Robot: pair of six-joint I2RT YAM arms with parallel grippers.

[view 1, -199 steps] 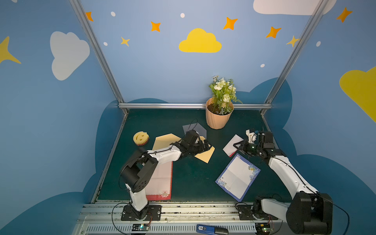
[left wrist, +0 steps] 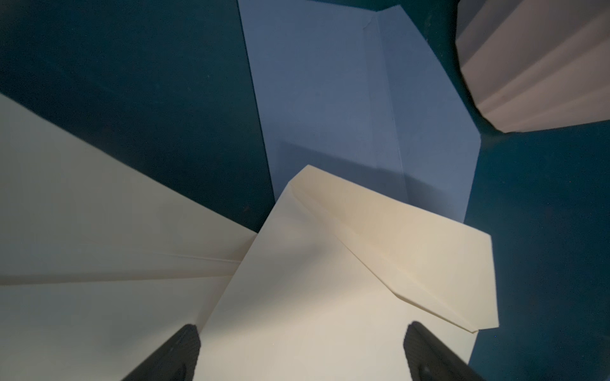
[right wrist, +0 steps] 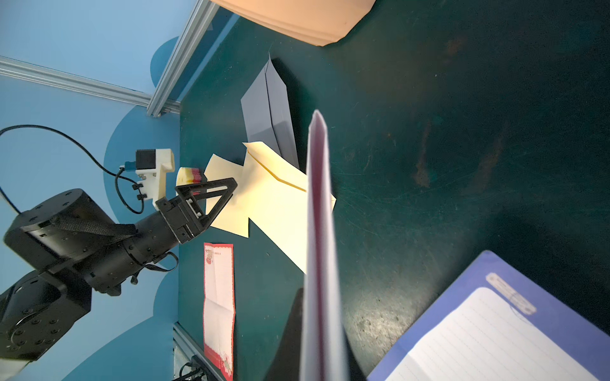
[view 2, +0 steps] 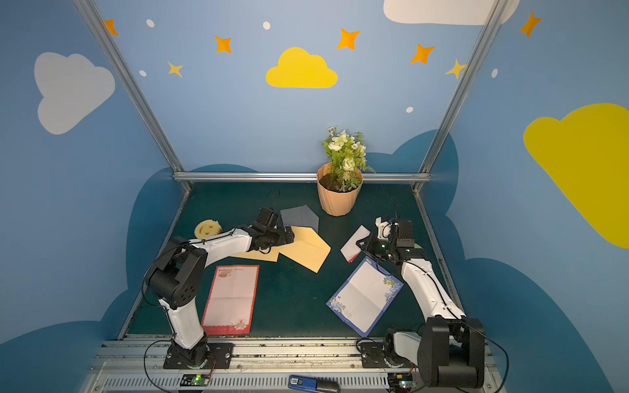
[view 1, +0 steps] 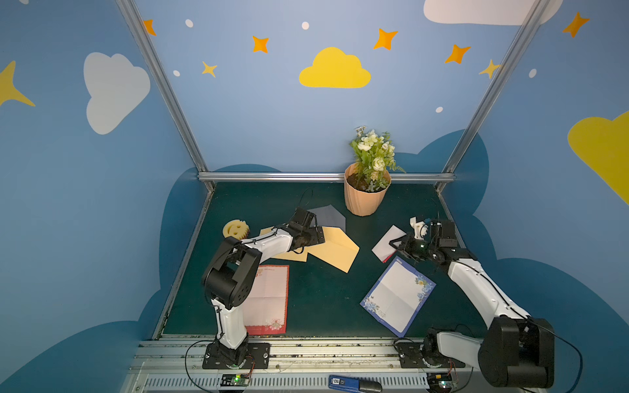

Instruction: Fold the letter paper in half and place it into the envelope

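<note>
A folded white sheet with a red corner, the folded letter paper (view 1: pixel 388 242), hangs from my right gripper (view 1: pixel 402 246), which is shut on it. In the right wrist view the folded letter paper (right wrist: pixel 321 241) appears edge-on, its layers pressed together. My left gripper is open above the cream envelopes, nothing between its fingers. Below it lies one cream envelope (left wrist: pixel 305 279) with its flap raised, its corner over a grey-blue envelope (left wrist: pixel 324 82). A second cream envelope (left wrist: pixel 108 197) lies to the left, partly beneath the first.
On the table lie a red-bordered sheet (view 2: pixel 230 298) at front left and a blue-bordered sheet (view 2: pixel 365 294) at front right. A flowerpot (view 1: pixel 367 196) stands at the back; a round yellow block (view 1: pixel 236 229) is at left. Bare table separates the two bordered sheets.
My left gripper has moved left and slightly back across the cream envelopes, uncovering more of the right-hand one. The right arm and the folded paper have stayed nearly still.
</note>
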